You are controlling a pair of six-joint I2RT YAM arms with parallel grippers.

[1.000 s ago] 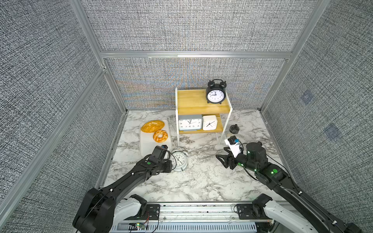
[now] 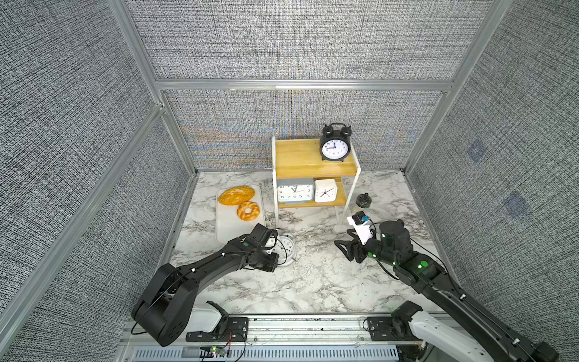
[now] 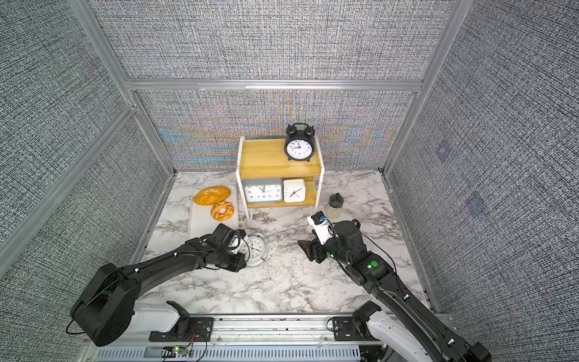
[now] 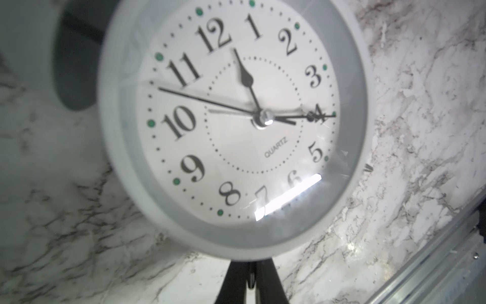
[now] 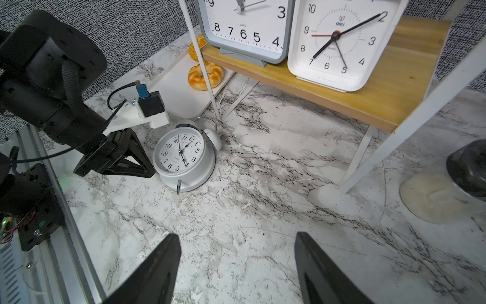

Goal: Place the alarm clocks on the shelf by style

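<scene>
A round pale grey alarm clock (image 5: 184, 154) lies face up on the marble table, left of the middle. Its dial (image 4: 238, 147) fills much of the left wrist view. My left gripper is shut, with the clock's thin metal leg between its fingers, and its tips are at the clock's side. Well to the right, my right gripper hangs open and empty over bare table. On the shelf's upper board (image 2: 295, 158) a black twin-bell clock (image 2: 335, 144) stands at the right end. Below it, a grey rectangular clock (image 2: 295, 190) and a white square clock (image 2: 325, 190) stand side by side.
A white tray (image 2: 226, 228) with a long bread (image 2: 236, 195) and a ring bread (image 2: 248, 210) lies left of the shelf. A dark-lidded jar (image 3: 334, 206) stands to its right. The upper board's left side is free.
My left arm has reached farther to the right. The round clock has slid slightly right along the table and turned a little. My right arm is nearly still.
</scene>
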